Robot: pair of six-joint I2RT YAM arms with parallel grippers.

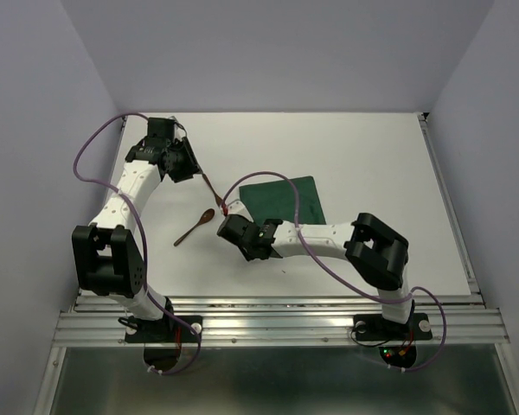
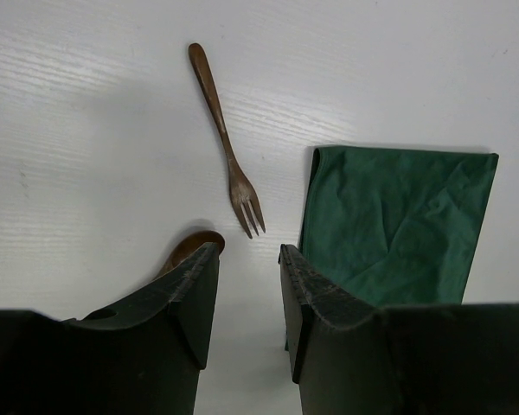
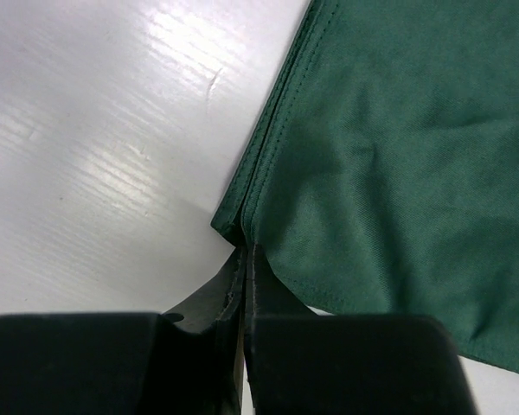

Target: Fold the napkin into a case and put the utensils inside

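Observation:
A folded green napkin [image 1: 281, 197] lies mid-table in the top view, its near-left part hidden under the right arm. In the right wrist view, my right gripper is shut on the corner of the napkin [image 3: 389, 190], where layered edges meet. My left gripper hangs over the table's left side, open with nothing between its fingers. A brown wooden fork [image 2: 223, 130] lies left of the napkin, tines toward the near side. The wooden spoon [image 1: 195, 226] rests nearer and further left; the left fingers partly cover it in the left wrist view.
White table [image 1: 381, 173] is bare to the right of the napkin and behind it. Grey walls close in the left, right and back. The right forearm [image 1: 329, 238] stretches across the front of the napkin.

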